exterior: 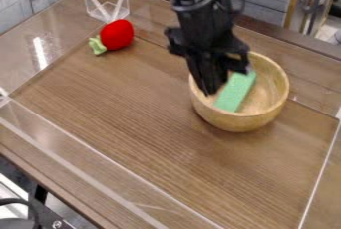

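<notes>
My black gripper (pixel 200 86) is raised at the left rim of a yellow bowl (pixel 266 114) on the wooden table (pixel 134 153). It looks shut; whether anything is between its fingertips is hard to tell. A green object (pixel 234 94) lies in the bowl, partly hidden by the arm.
A red object (pixel 115 32) with a small green piece (pixel 99 45) beside it sits at the upper left, near white wire-like shapes (pixel 107 4). A black cable (pixel 20 213) is at the lower left. The front and left of the table are otherwise clear.
</notes>
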